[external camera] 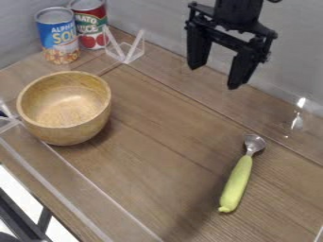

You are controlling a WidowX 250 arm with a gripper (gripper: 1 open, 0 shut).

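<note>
My black gripper point(218, 60) hangs above the back middle of the wooden table, open, with a wide gap between its two fingers and nothing between them. A wooden bowl point(63, 123) rests at the left. A utensil with a pale yellow-green handle point(235, 184) and a small metal head lies at the right front, apart from the bowl and below the gripper in the view.
Two cans, a blue alphabet soup can point(59, 33) and a red tomato can point(93, 24), stand in the back left corner beside white strips on the surface. Walls edge the back. The middle of the table is clear.
</note>
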